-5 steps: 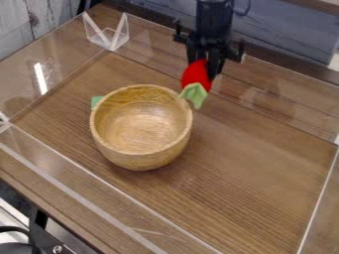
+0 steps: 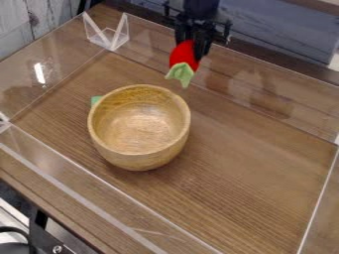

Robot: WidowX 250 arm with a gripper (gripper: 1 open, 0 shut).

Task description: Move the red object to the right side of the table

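Near the top middle of the camera view, the red object [image 2: 183,53] with a green lower end [image 2: 180,72] hangs from my gripper [image 2: 189,42]. The black fingers are shut around its upper part, which they partly hide. It stands tilted, beyond the bowl's far rim and apart from it. The right side of the wooden table [image 2: 265,124] is bare.
A large yellowish wooden bowl [image 2: 139,139] sits left of the table's middle, looking empty. A small green thing [image 2: 94,100] shows at its left rim. A clear wire-like holder [image 2: 106,35] stands at the far left.
The arm and the red object have moved toward the back of the table and slightly left, away from the bowl's rim. The bowl has stayed in place.
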